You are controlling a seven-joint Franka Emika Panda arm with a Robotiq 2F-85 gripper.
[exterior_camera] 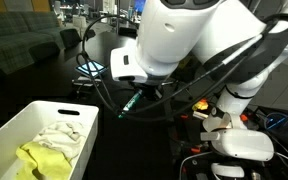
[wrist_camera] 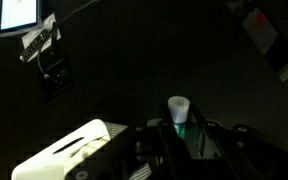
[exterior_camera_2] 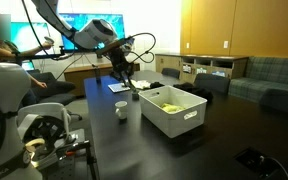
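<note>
My gripper is shut on a slim green object [wrist_camera: 180, 129] with a pale round end, which sticks out past the fingers in the wrist view. The same green object [exterior_camera: 132, 103] slants down and left from the gripper in exterior view 1, well above the dark table [exterior_camera: 109, 150]. In exterior view 2 the gripper [exterior_camera_2: 131, 60] is small and high beyond the box, and what it holds is too small to make out. Most of the fingers are dark and hard to separate from the background.
Left of the gripper stands a white box [exterior_camera: 82, 112] with yellow cloth [exterior_camera: 44, 160] and pale cloth [exterior_camera: 59, 138] inside. A white mug [exterior_camera_2: 122, 110] is on the table beside the box. A lit tablet [wrist_camera: 44, 14] lies farther back. Open table stretches around the box.
</note>
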